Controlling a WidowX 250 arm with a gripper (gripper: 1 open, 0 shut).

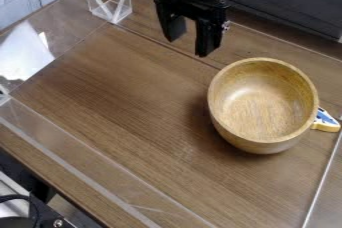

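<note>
My black gripper (186, 30) hangs over the back of the wooden table, its two fingers spread apart with nothing visible between them. A pale wooden bowl (262, 110) sits upright on the right side of the table, below and to the right of the gripper. A small white and blue object (325, 122) shows at the bowl's right edge, partly hidden by it.
The table (114, 112) is bare in the middle and at the front left. A clear angular piece (110, 7) stands at the back left. Clear strips run along the left and right edges, and a cable lies at the bottom left corner.
</note>
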